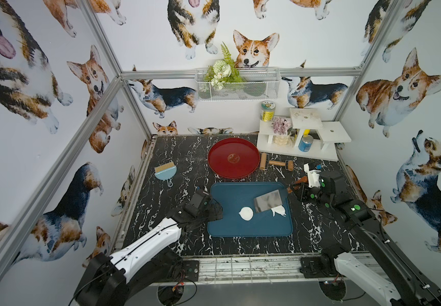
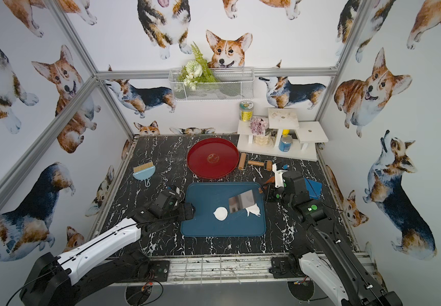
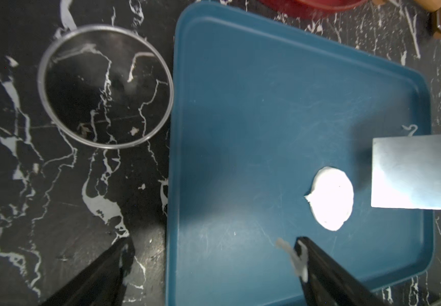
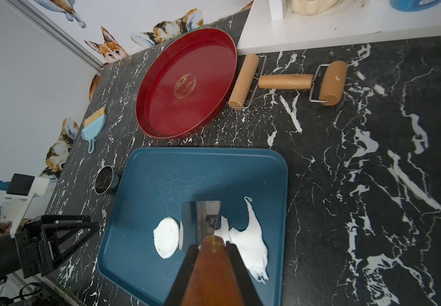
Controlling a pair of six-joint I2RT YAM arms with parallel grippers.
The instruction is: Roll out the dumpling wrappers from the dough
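Note:
A blue tray (image 1: pixel 230 229) carries a round white dough disc (image 1: pixel 246 213) and an irregular piece of white dough (image 4: pixel 251 250) to its right. My right gripper is shut on the brown handle of a metal scraper (image 1: pixel 267 200). The scraper's blade hangs over the tray between the two pieces, covering part of the irregular one from above; whether it touches the dough cannot be told. My left gripper stands open and empty at the tray's left edge. A metal ring cutter (image 3: pixel 105 148) rests on the table just left of the tray.
Behind the tray are a red round plate (image 1: pixel 233 173) and a wooden roller (image 4: pixel 285 81). A light blue brush (image 1: pixel 165 172) lies at the back left. The white shelf (image 1: pixel 302 152) fills the back right corner. A blue dustpan (image 2: pixel 313 188) lies right of the right gripper.

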